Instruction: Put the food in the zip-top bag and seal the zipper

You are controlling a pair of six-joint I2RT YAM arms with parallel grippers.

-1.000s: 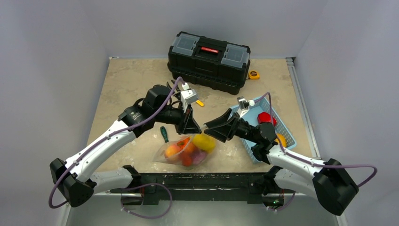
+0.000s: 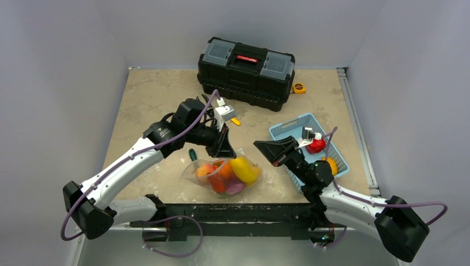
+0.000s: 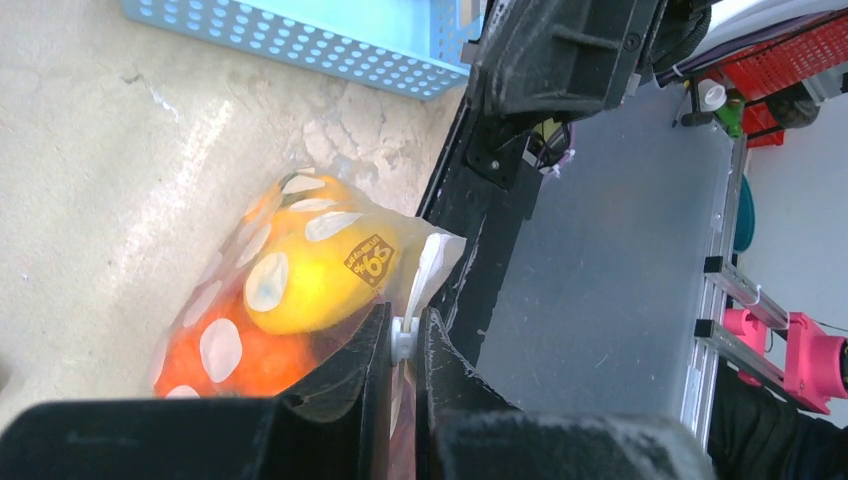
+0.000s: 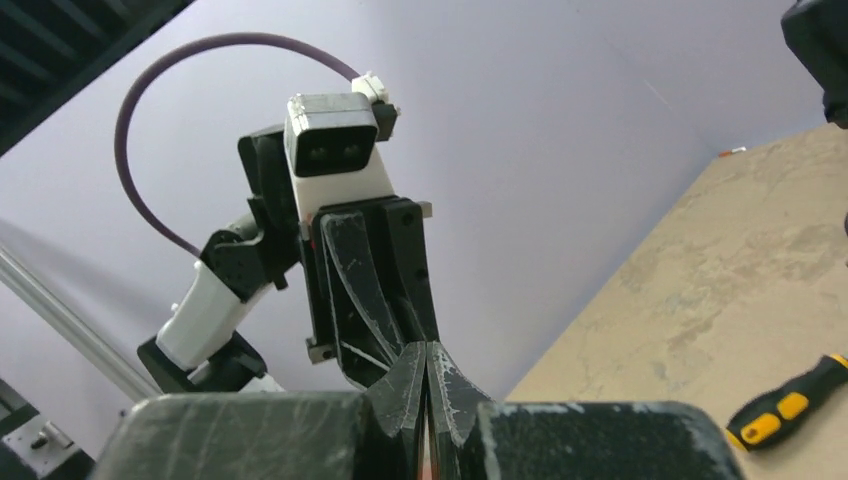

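Observation:
The clear zip-top bag [image 3: 440, 252] holds several foods, among them a yellow one [image 2: 244, 170], orange ones [image 2: 204, 170] and a purple one [image 2: 235, 185]. At the bag's top edge, a small white zipper slider [image 3: 404, 340] sits between the fingertips of my left gripper, which is shut on it. White zip strip runs beyond the slider in the left wrist view; how well the zip is closed there cannot be told. My right gripper is shut with nothing between its fingers, apart from the bag and to its right in the top view.
A blue basket [image 2: 291, 126] at right holds a red food [image 2: 316, 145] and an orange one [image 2: 331, 165]. The black toolbox [image 2: 244, 72] stands at the back, a yellow tape measure [image 2: 299, 88] beside it. A screwdriver [image 2: 192, 154] lies left of the bag.
The fingers of my right gripper closed at the bag's top edge but didn't catch hold of it. My right gripper has moved away from near the bag's right corner to the right. The bag's right side has shifted slightly rightward; my left gripper has barely moved.

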